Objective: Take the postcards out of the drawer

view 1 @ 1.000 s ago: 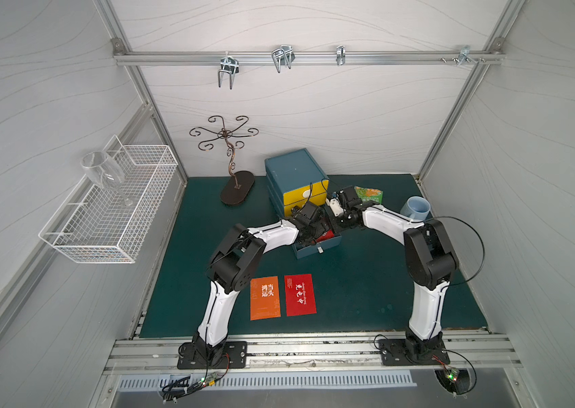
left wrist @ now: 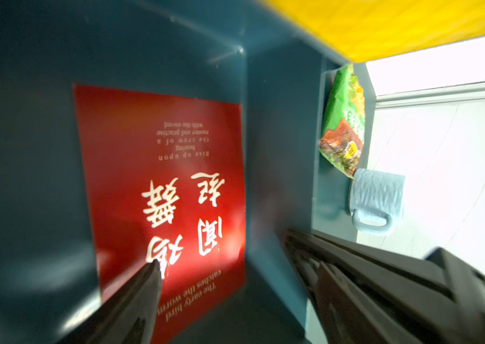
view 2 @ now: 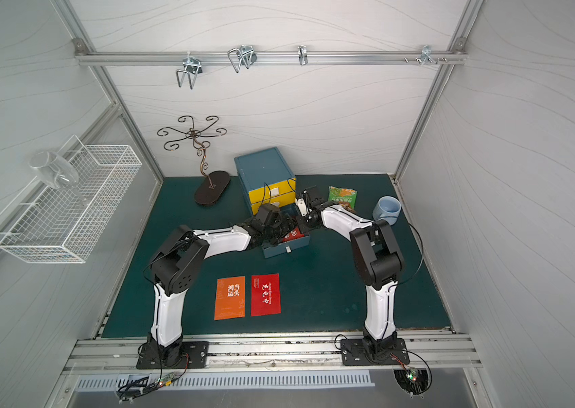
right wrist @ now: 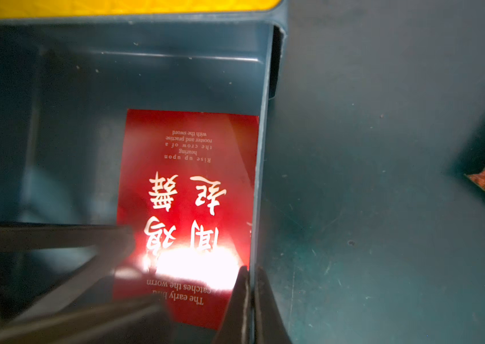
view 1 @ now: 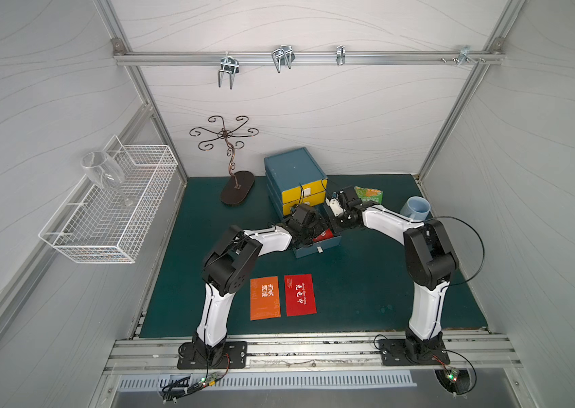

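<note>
A blue and yellow drawer unit has its lower drawer pulled out, a red postcard lying flat inside. My left gripper is down inside the drawer over that card; its blurred fingers in the left wrist view straddle the card's lower end, apparently apart. My right gripper is shut on the drawer's right wall, the thin rim between its fingertips. An orange postcard and another red postcard lie on the table in front of the drawer.
A green snack packet and a blue mug stand at the right rear. A metal stand is at the left rear, a wire basket on the left wall. The front table is mostly clear.
My left arm has shifted slightly left and toward the front, the gripper staying in the drawer. The right arm and the postcards on the table have not moved.
</note>
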